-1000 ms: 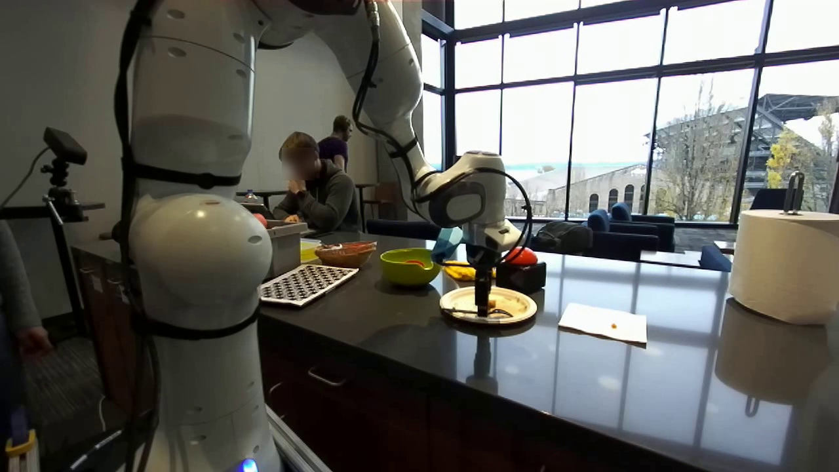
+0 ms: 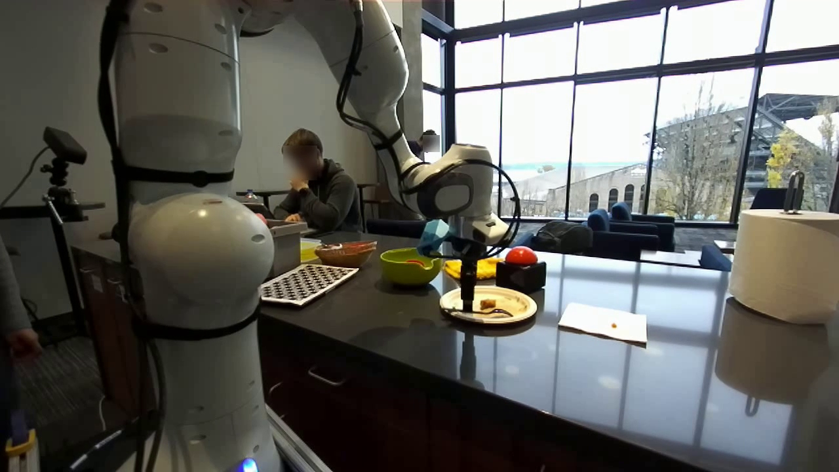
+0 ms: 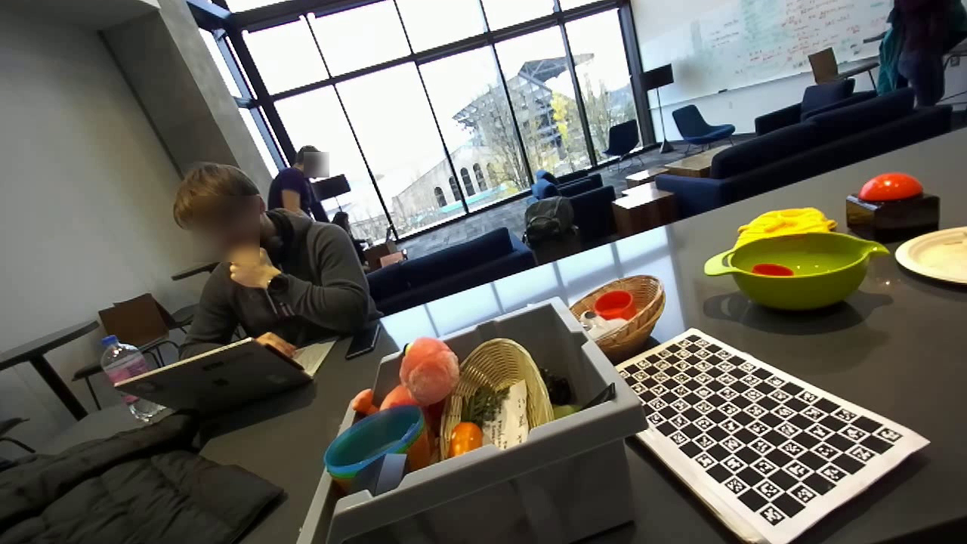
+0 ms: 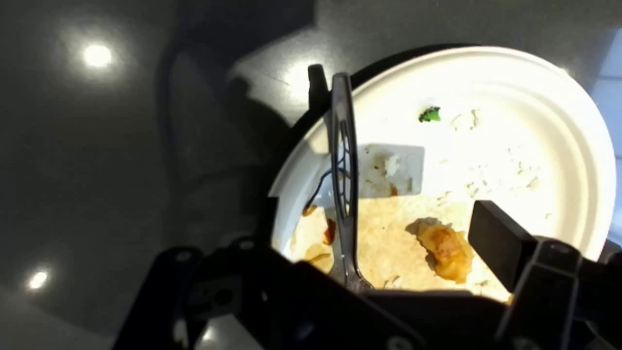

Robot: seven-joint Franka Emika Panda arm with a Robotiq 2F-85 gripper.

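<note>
In the wrist view my gripper stands open above a white round plate (image 4: 560, 116), its fingers apart. A dark utensil with a slotted handle (image 4: 344, 157) lies across the plate's left part, between the fingers but with clear space to the right one; its lower end is hidden by the gripper. To its right sits a golden-brown piece of food (image 4: 449, 251), near the right finger (image 4: 501, 245). A green scrap (image 4: 430, 114) and pale crumbs are scattered on the plate. Exterior view 1 shows the gripper (image 2: 468, 305) pointing down at the plate's left side.
Behind the plate are a red button on a black box (image 2: 520, 275), a yellow cloth (image 2: 480, 269) and a green bowl (image 2: 409, 270). A white napkin (image 2: 602, 321) lies to the right, with a paper roll (image 2: 784, 267) farther off. The counter's front is clear.
In exterior view 1 the arm and gripper have shifted a little left over the plate, uncovering the brown food piece. The plate has not visibly moved.
</note>
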